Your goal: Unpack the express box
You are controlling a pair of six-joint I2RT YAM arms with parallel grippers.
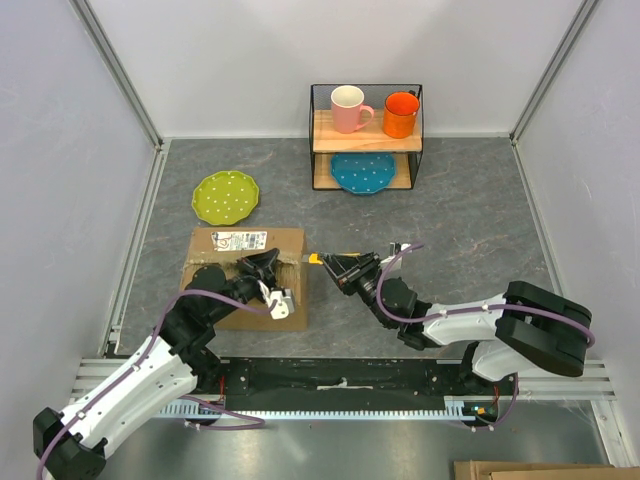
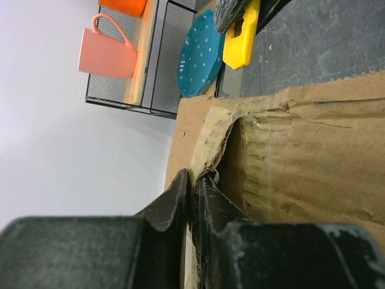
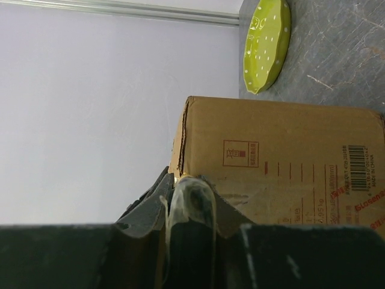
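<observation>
The cardboard express box sits at the left of the table, its taped top seam slit and the edge raised in the left wrist view. There my left gripper is shut on the raised flap edge. Just off the box's right side, my right gripper is closed round a yellow cutter. The cutter's yellow head juts from the dark fingers in the left wrist view. In the right wrist view the right gripper points at the box's printed side. What the box holds is hidden.
Behind the box lies a green dotted plate. A wire shelf at the back holds a pink mug, an orange mug and a blue plate. The table right of the shelf is clear.
</observation>
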